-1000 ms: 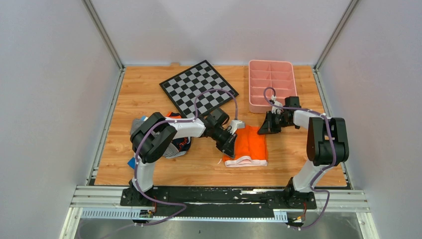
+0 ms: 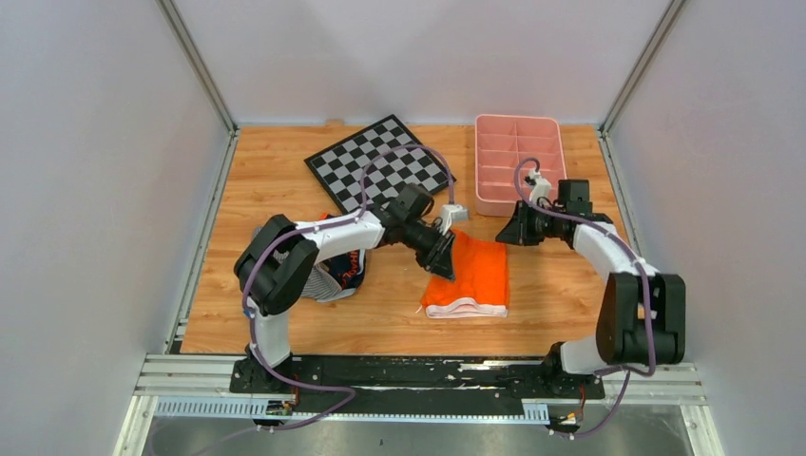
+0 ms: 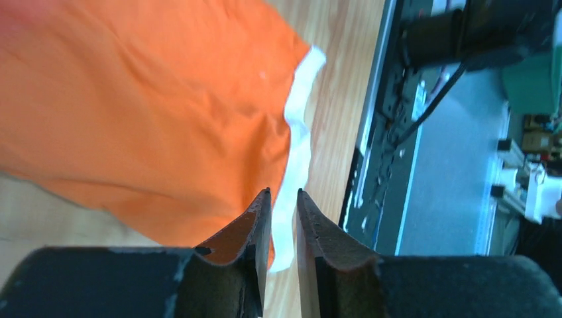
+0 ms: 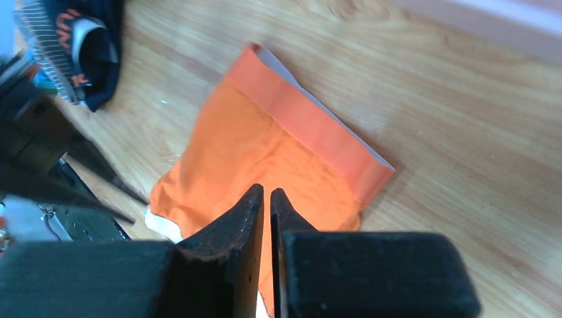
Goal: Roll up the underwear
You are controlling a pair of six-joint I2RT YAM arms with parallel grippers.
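Observation:
Orange underwear [image 2: 475,280] lies folded flat in the table's front middle, white leg hems toward the front edge, with wrinkles across it. My left gripper [image 2: 442,271] hovers over its left part; in the left wrist view its fingertips [image 3: 283,195] are slightly apart near the white band, with no cloth seen held. My right gripper [image 2: 513,237] is above the back right corner; in the right wrist view its fingers meet nearly tip to tip [image 4: 268,192], shut, with the cloth visible below.
A pink divided bin [image 2: 518,142] stands at back right, a checkerboard [image 2: 371,152] at back middle. A pile of dark and striped clothing [image 2: 328,285] lies left, under my left arm. The table right of the underwear is clear.
Both grippers have lifted off the underwear, the left rising toward the back and the right moving slightly up and rightward. The cloth looks much the same.

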